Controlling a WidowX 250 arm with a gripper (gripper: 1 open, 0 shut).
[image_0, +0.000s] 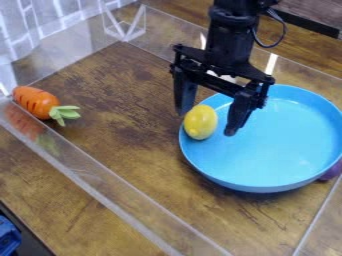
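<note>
My black gripper (210, 100) is open, lowered over the left part of a blue plate (267, 160). One finger hangs at the plate's left side, the other over its interior. A yellow egg-shaped object (201, 122) sits at the left inside the plate, just below and between the fingers. An orange carrot with a green top (36, 101) lies on the wooden surface at the left.
A purple object (329, 174) is partly hidden behind the plate's right edge. Clear plastic walls (94, 190) border the wooden surface. A dark blue object (11, 240) shows at the bottom left corner. The surface between carrot and plate is free.
</note>
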